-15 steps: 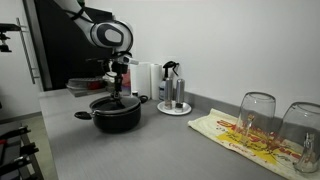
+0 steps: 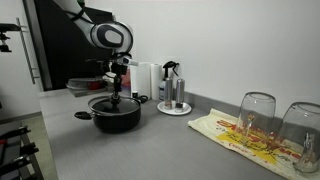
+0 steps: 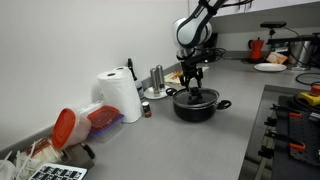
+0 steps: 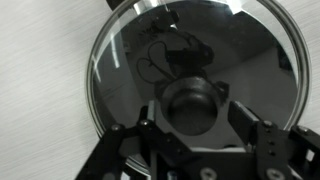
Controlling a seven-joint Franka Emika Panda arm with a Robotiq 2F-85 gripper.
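A black pot (image 2: 117,119) with two side handles stands on the grey counter, covered by a glass lid (image 4: 120,70) with a steel rim. At the lid's middle is a round black knob (image 4: 192,108). Directly over the lid, pointing down, is my gripper. Its fingers stand apart, one on each side of the knob as the wrist view shows it. Whether they touch the knob is not clear. In the second exterior view the gripper (image 3: 195,90) reaches down to the lid, and the fingertips are hard to make out against the dark pot.
Behind the pot are a paper towel roll (image 3: 120,92) and a plate (image 2: 174,108) with tall shakers. Two upturned glass jars (image 2: 256,112) stand on a patterned cloth (image 2: 215,124) at the right. Bare counter (image 2: 165,150) lies in front.
The arm looks almost unmoved.
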